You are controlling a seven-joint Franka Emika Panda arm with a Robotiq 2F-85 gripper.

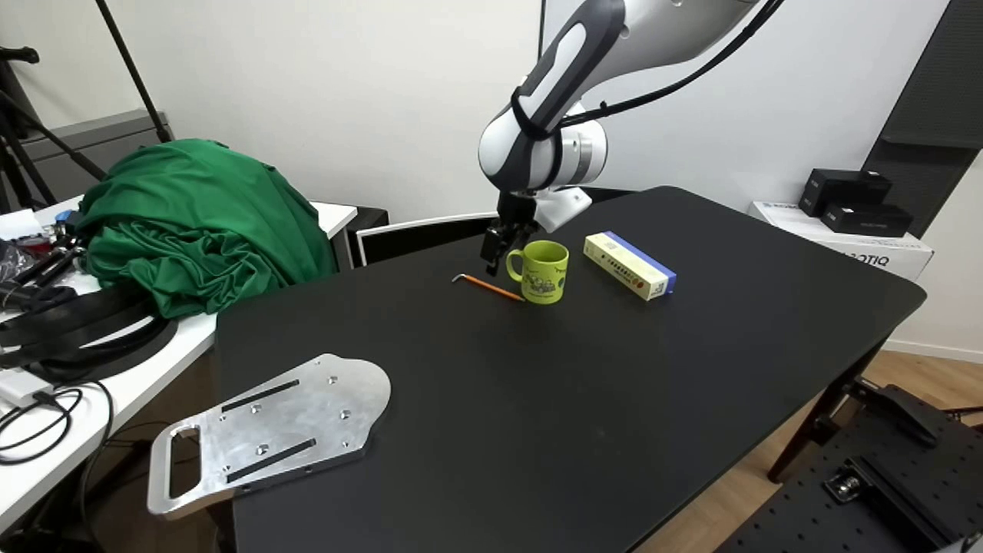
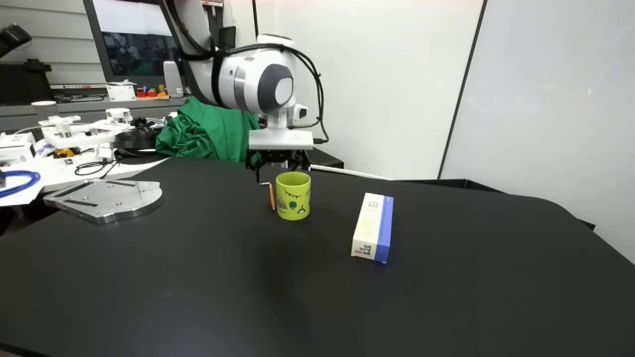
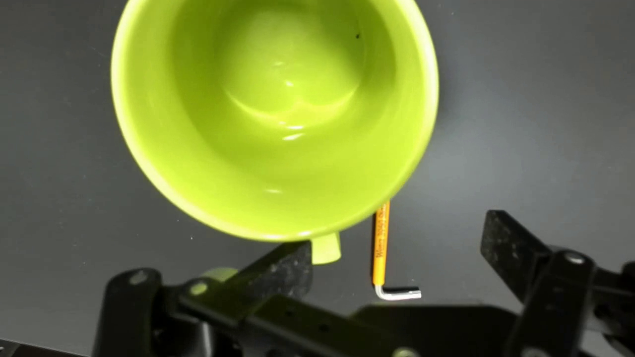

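A lime-green mug (image 1: 544,273) stands upright on the black table; the wrist view looks down into the empty mug (image 3: 285,148). Its handle pokes out below the rim, close to one of my fingers (image 3: 291,270); whether they touch I cannot tell. My gripper is open, its fingers wide apart, over the mug's handle side. An orange hex key (image 3: 381,250) with a bent silver end lies on the table, seen between the spread fingers and partly covered by the mug's rim. In the first exterior view, the hex key (image 1: 493,287) lies beside the mug.
A cream and blue box (image 2: 370,229) lies to the right of the mug. The silver metal plate (image 1: 295,419) rests at the table's left edge. Green cloth (image 1: 198,221) is heaped on a side table. Much of the black table (image 1: 516,433) is clear.
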